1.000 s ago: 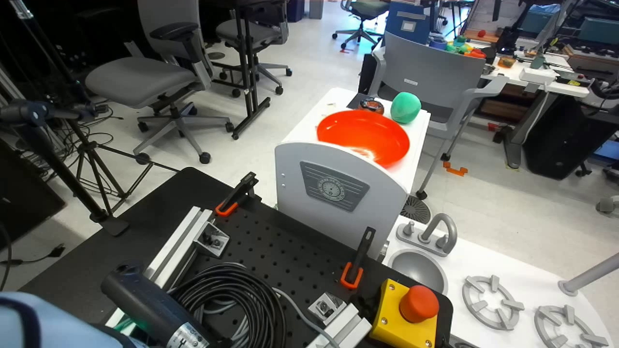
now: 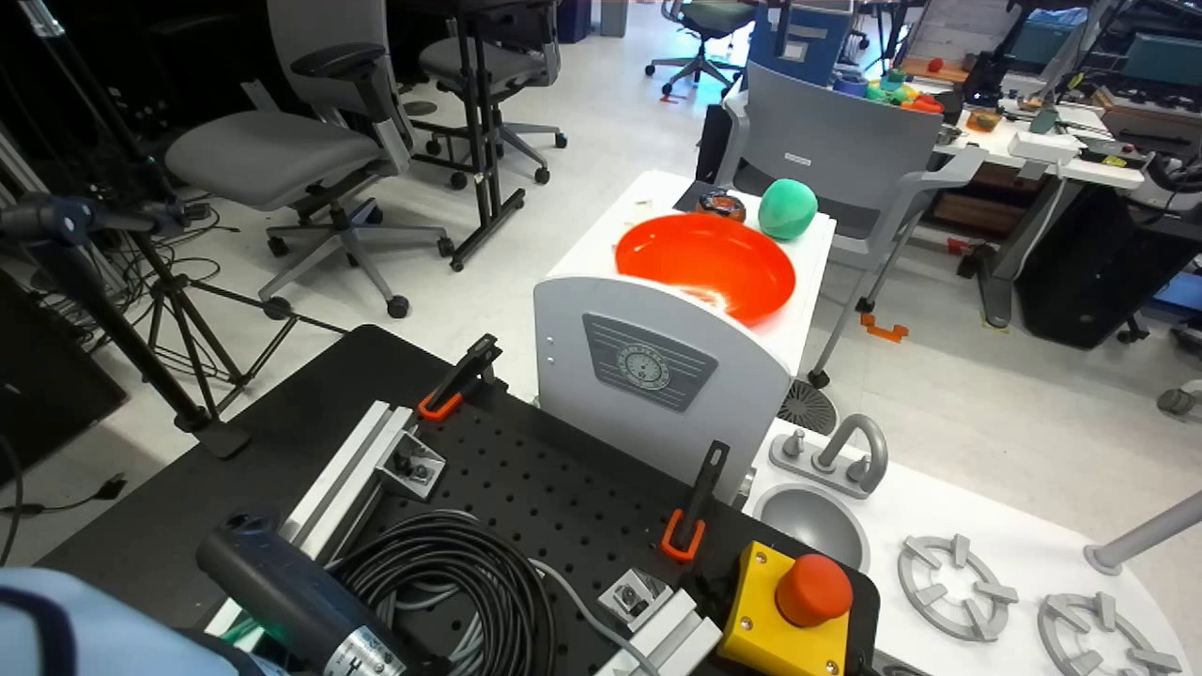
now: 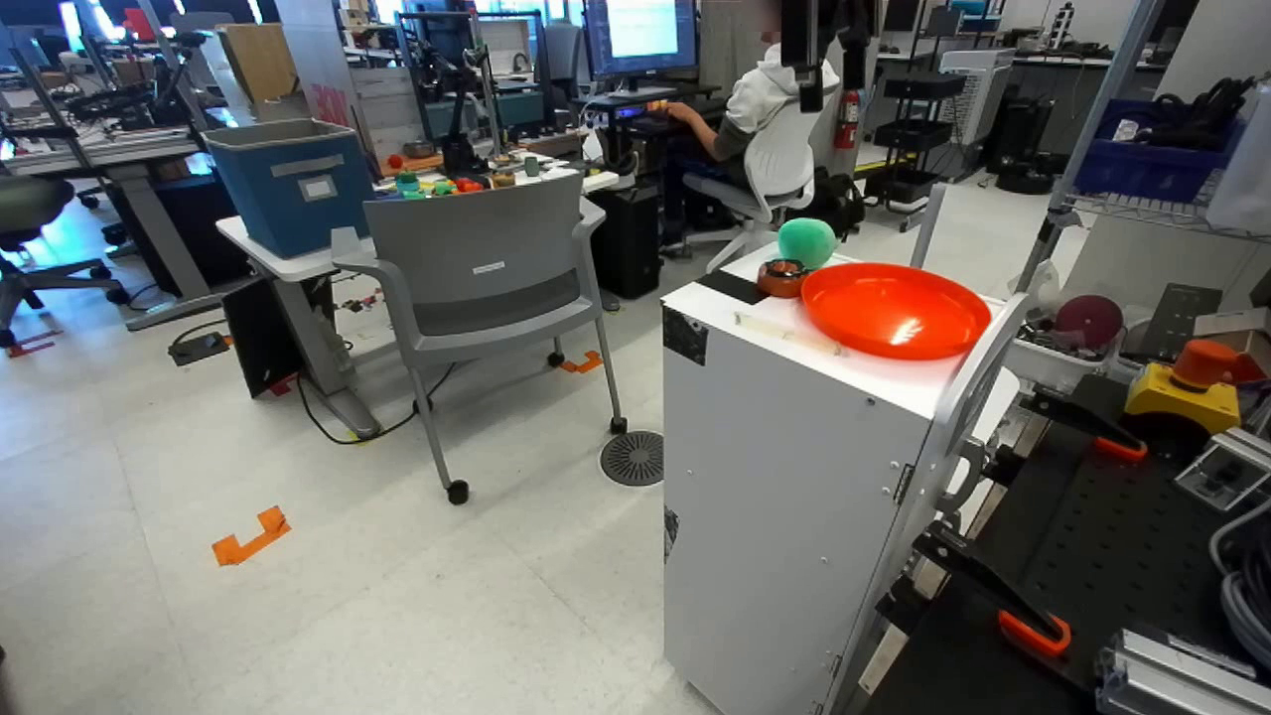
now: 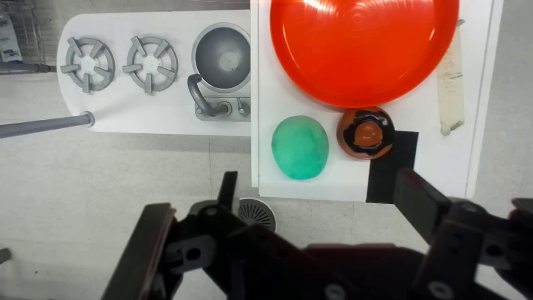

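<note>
In the wrist view my gripper is open, its dark fingers wide apart with nothing between them. It hangs over the near edge of a white cabinet top (image 4: 320, 189). On that top lie a green rounded object (image 4: 300, 147) and a brown ring-shaped, doughnut-like item (image 4: 368, 133) with dark icing. A large red plate (image 4: 357, 55) lies beyond them, cut off by the frame; exterior view 1 shows the whole plate (image 2: 706, 265). Both small items sit beside the plate, outside it. In exterior view 2 the green object (image 3: 806, 242) stands behind the doughnut (image 3: 781, 279).
Left of the cabinet top in the wrist view are a toy sink (image 4: 222, 57) and two burners (image 4: 150, 64). A grey panel (image 2: 642, 361) rises at the plate's side. A chair (image 2: 839, 146) stands close behind the cabinet. The white cabinet top, with a black patch and a strip of tape, surrounds the small items.
At the top edge of exterior view 1, the dark gripper parts have shifted left, now in front of the blue bin. The plate, green object and doughnut have not moved.
</note>
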